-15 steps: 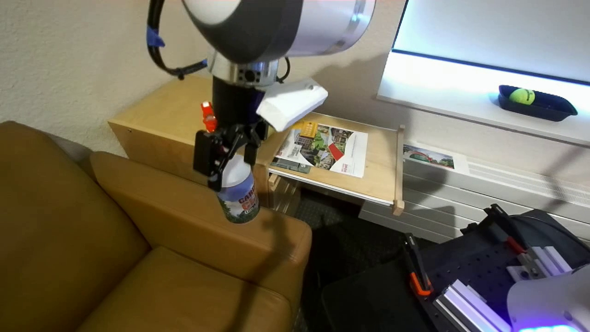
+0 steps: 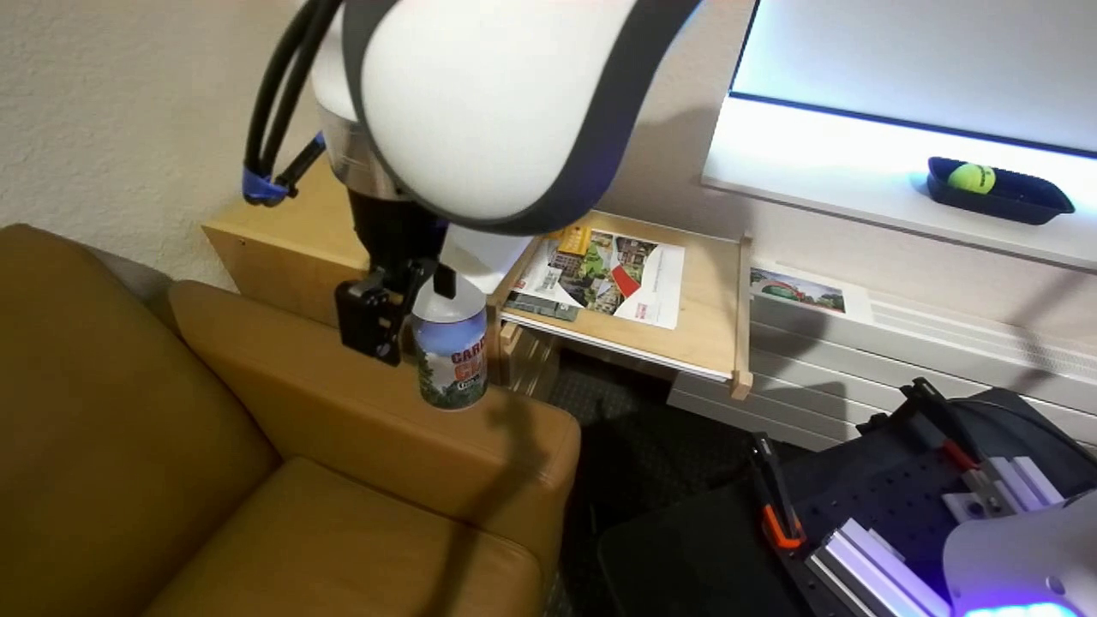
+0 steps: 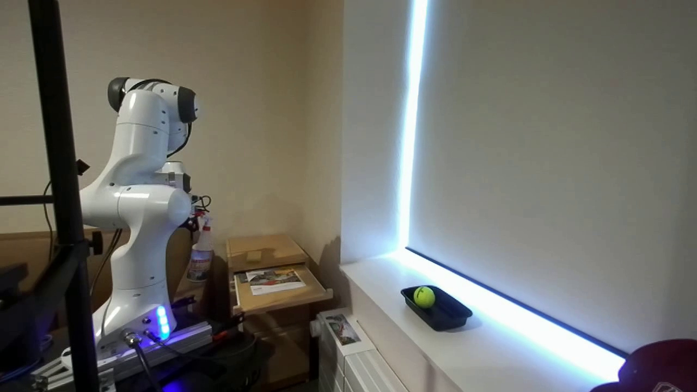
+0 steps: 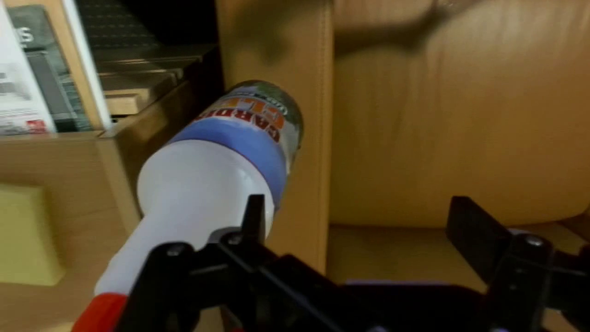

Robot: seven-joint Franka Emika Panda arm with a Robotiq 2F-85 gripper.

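A spray bottle (image 2: 452, 360) with a white neck and a printed label reading partly "CARD" stands upright on the brown sofa's armrest (image 2: 535, 437). Its red top (image 4: 102, 312) shows at the lower left of the wrist view, and its white shoulder (image 4: 204, 177) lies behind and left of the left finger (image 4: 254, 216). My gripper is open, with the fingers wide apart and mostly sofa, with part of the bottle, visible between them. In exterior view 1 the gripper (image 2: 411, 307) is beside the bottle's upper part, and the arm hides the bottle's top. Whether a finger touches the bottle, I cannot tell.
A wooden cabinet with a pulled-out tray (image 2: 710, 339) bearing printed papers (image 2: 648, 278) is behind the armrest. A yellow block (image 4: 27, 235) sits on the cabinet. On the windowsill, a black tray (image 3: 451, 317) holds a tennis ball (image 3: 424, 297). The sofa seat (image 2: 339, 545) is clear.
The bottle was tilted and is now upright. My gripper has turned and shifted left in exterior view 1, and the upper arm has swung so the red top is now hidden there.
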